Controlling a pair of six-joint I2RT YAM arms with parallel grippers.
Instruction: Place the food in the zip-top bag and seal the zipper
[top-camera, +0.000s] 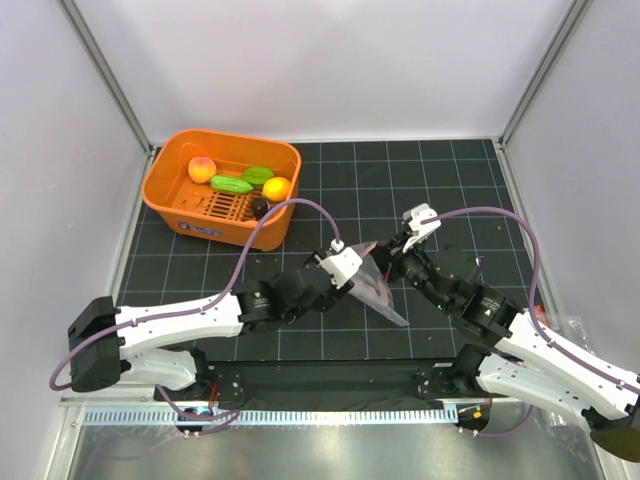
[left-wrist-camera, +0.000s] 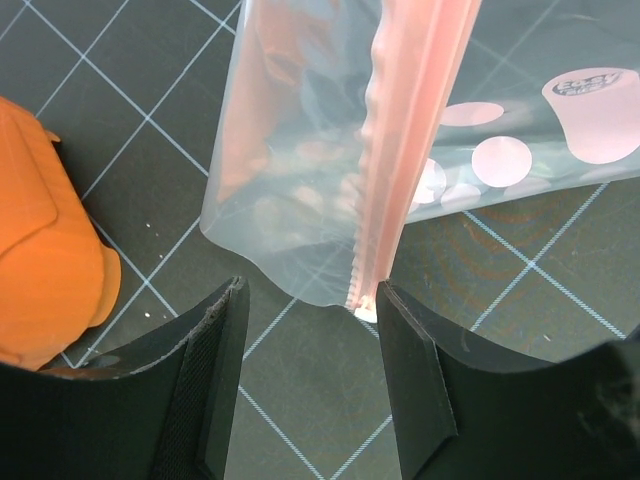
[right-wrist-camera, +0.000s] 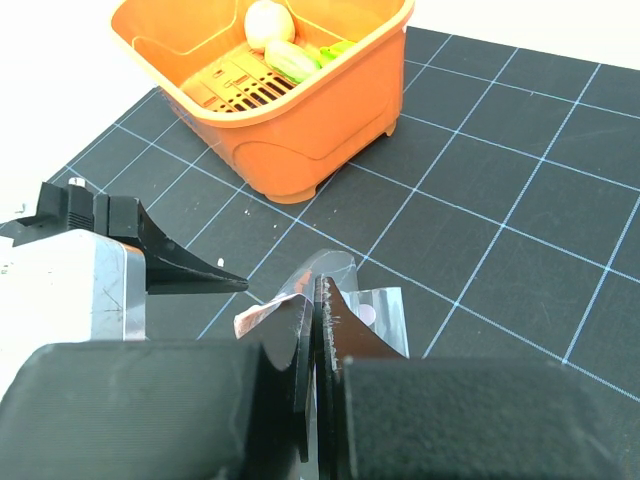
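Observation:
The clear zip bag (top-camera: 375, 295) with a pink zipper strip (left-wrist-camera: 410, 150) is between the two grippers at mid-table. My right gripper is shut on the bag, whose pink edge curls beside the fingers in the right wrist view. My left gripper stands part open, one fingertip by the lower end of the zipper strip. The orange basket (top-camera: 170, 210) holds a peach (top-camera: 201, 169), green vegetables (top-camera: 231, 185), a yellow fruit (top-camera: 277, 189) and a dark item (top-camera: 259, 208).
The basket stands at the back left, behind the left arm. The tiled mat (top-camera: 430, 170) is clear at the back right. Pale walls border the mat.

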